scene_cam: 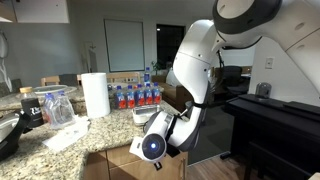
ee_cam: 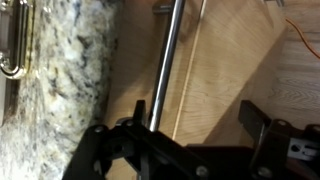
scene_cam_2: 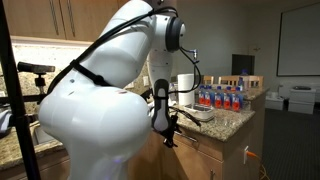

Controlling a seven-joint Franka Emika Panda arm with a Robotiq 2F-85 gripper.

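My gripper stands open below the counter's edge, facing a wooden front [ee_cam: 225, 60]. In the wrist view, a metal bar handle [ee_cam: 168, 65] runs down that front and passes between the fingers, closer to the left one. Nothing is gripped. Exterior view 2 has the gripper [scene_cam_2: 170, 137] low beside the cabinet front [scene_cam_2: 205, 165]. From exterior view 1, the round white part of the wrist [scene_cam: 153, 147] covers the area around the fingers, so contact with the handle cannot be judged there.
The speckled countertop [ee_cam: 70, 90] borders the handle on the left. On it are several blue-labelled bottles [scene_cam: 131, 98], a paper towel roll [scene_cam: 96, 95], a dark bottle [scene_cam: 31, 105] and a clear container [scene_cam: 59, 110]. An orange cable [ee_cam: 301, 37] lies on the floor.
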